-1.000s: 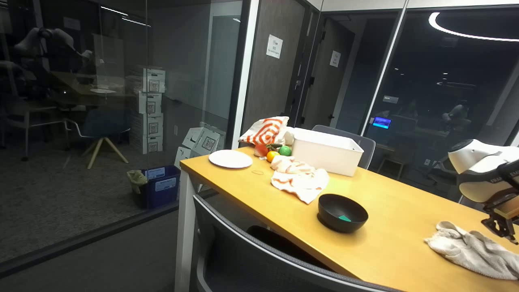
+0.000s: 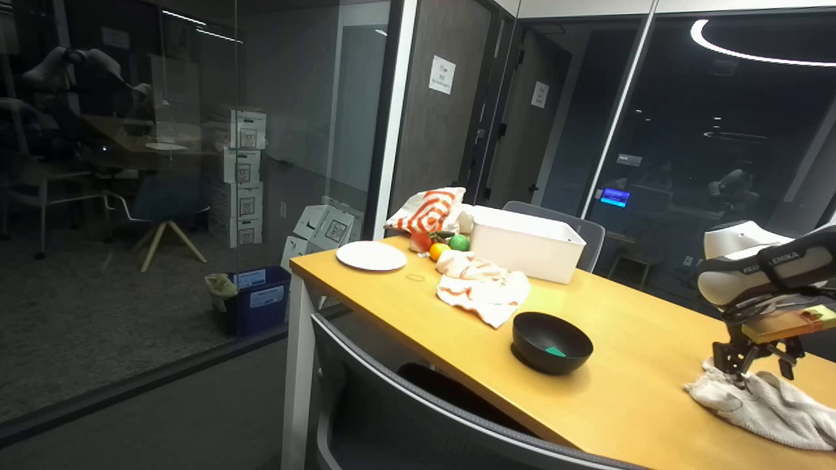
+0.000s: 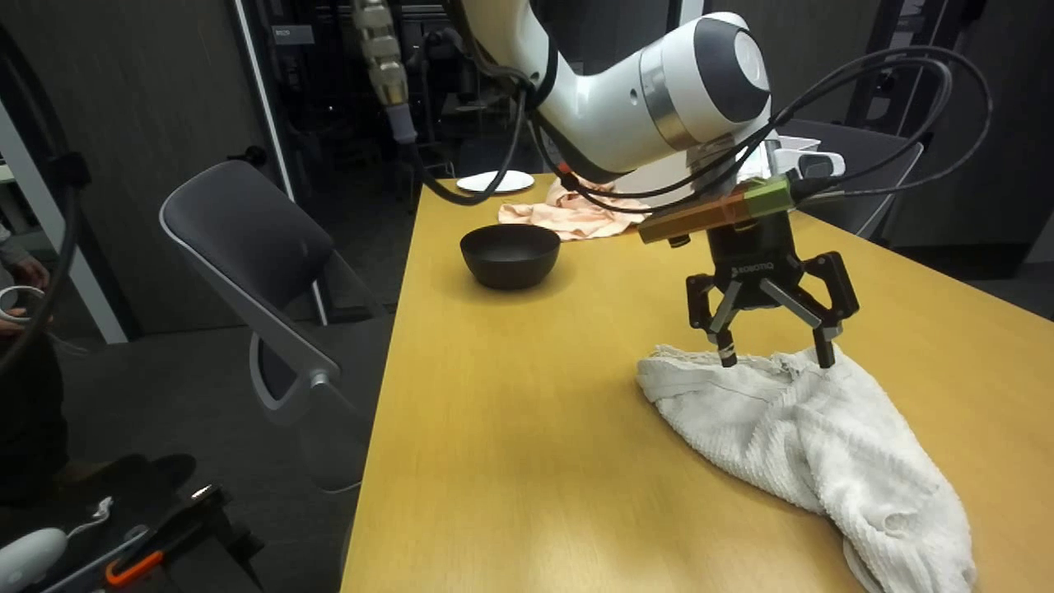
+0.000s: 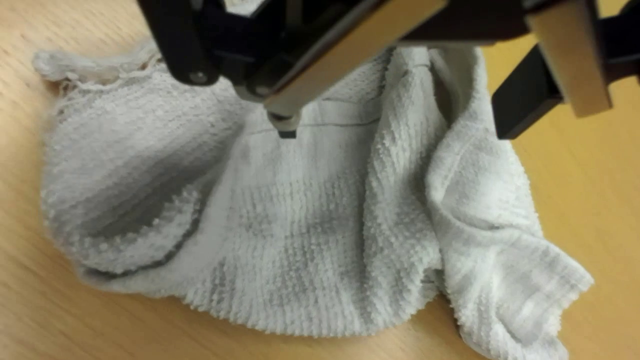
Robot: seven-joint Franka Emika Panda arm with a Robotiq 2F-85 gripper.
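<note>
A crumpled white towel lies on the near right part of the table, its far edge bunched and folded. Right above that far edge, my gripper points down with its fingers spread wide and nothing held between them. From the wrist view, the towel fills most of the picture below the gripper. One finger stands over the cloth, the other close to the towel's right-hand edge. Whether the fingertips touch the fabric I cannot tell.
A black bowl with a green piece inside stands mid-table. Farther off are an orange-patterned cloth, a white bin, a white plate and several fruits. Bare tabletop lies left of the towel.
My arm has moved left in exterior view 1, bringing the gripper from the towel's right side to over its far end. Towel and bowl look unmoved.
</note>
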